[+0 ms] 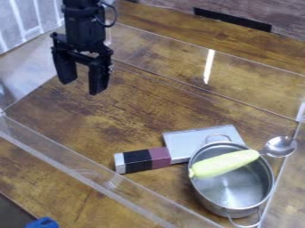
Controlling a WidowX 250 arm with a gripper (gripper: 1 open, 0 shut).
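My black gripper (81, 76) hangs over the upper left of the wooden table, its two fingers apart with nothing visible between them. At the lower right stands a metal pot (226, 193) with the pale yellow-green handle of a metal spoon lying across its top. A cleaver's grey blade (194, 140) lies behind the pot, and its black and maroon handle (142, 160) is left of it.
The spoon's metal bowl sticks out to the right of the pot. Clear plastic walls (71, 173) edge the work area. A blue object (41, 223) sits at the bottom left. The middle of the table (143, 98) is clear.
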